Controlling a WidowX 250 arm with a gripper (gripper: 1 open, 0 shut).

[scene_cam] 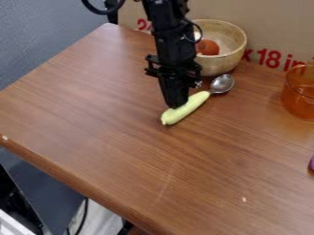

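My black gripper (178, 96) reaches down from the top over a pale green-yellow, elongated vegetable (185, 110) lying diagonally on the wooden table (86, 119). The fingertips are at the vegetable's upper left side; whether they grip it or how far apart they stand is unclear. A metal spoon (221, 83) lies just behind, to the right.
A light bowl (225, 60) with a reddish round item (207, 47) stands at the back against cardboard. An orange translucent container (300, 96) is at the right, a purple item at the right edge. The left table is clear.
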